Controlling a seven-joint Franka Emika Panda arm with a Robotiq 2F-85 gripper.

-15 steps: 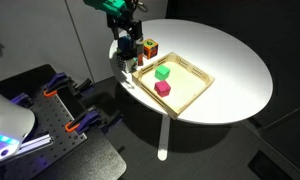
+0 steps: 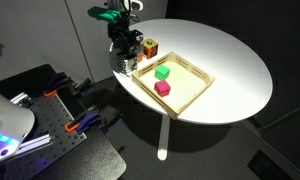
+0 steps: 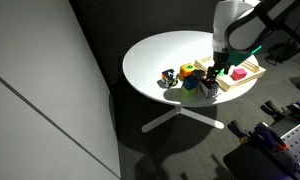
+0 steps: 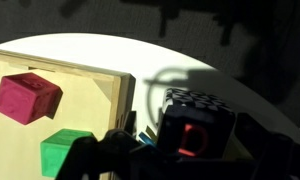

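At the near left edge of the round table, my gripper point(image 2: 126, 54) is low over a dark block with a black-and-white patterned side point(image 4: 198, 98). The wrist view shows the fingers open, one finger on each side of this block; whether they touch it cannot be made out. A red mark shows on the block's dark top. Beside it is a shallow wooden tray point(image 2: 195, 98), holding a green cube point(image 2: 162, 72) and a pink-red cube point(image 2: 162, 88). Both cubes also show in the wrist view.
Close to the gripper stand a multicoloured block point(image 3: 190, 84) and a smaller, dark-and-coloured item point(image 3: 170, 77). The tray's raised wall point(image 4: 120, 103) lies right beside one finger. Most of the white tabletop point(image 2: 230, 60) is clear.
Over the last second my gripper has come down toward the patterned block. The tray and its cubes have stayed where they were.
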